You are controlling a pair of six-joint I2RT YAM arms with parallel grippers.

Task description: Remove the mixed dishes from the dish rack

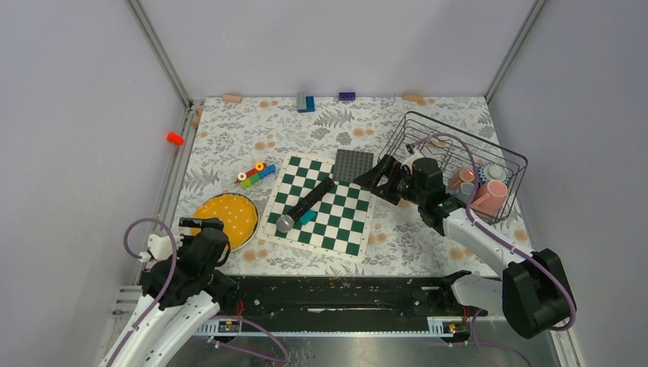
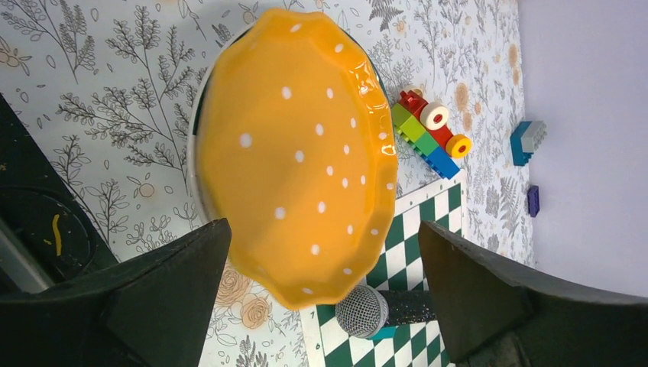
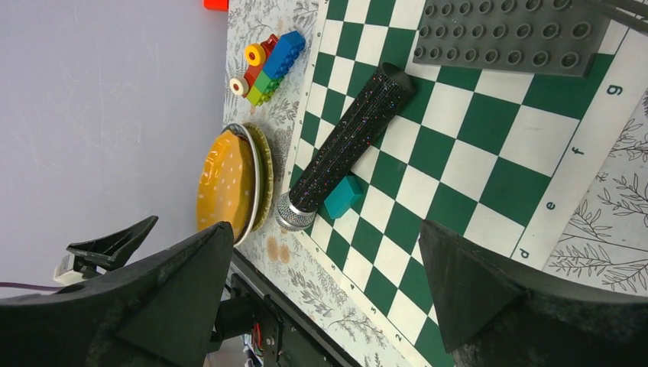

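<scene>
A yellow scalloped plate (image 2: pixel 306 160) with white dots lies on a stack of plates at the front left of the table. My left gripper stands open over it, its fingers apart and clear of the rim. To the right, the wire dish rack (image 1: pixel 527 162) holds a large pink cup (image 1: pixel 490 198), a smaller pink cup (image 1: pixel 461 177), a blue-grey cup (image 1: pixel 464 191) and a patterned white cup (image 1: pixel 494 174). Left of the rack, my right gripper hangs open above the chessboard with nothing between its fingers.
A black microphone (image 1: pixel 306 205) and a teal block (image 1: pixel 308 217) lie on the chessboard (image 1: pixel 344 229). Toy bricks (image 1: pixel 255 175) sit behind the plates, and a grey brick plate (image 1: pixel 354 165) is at the board's back corner. The table's back middle is mostly free.
</scene>
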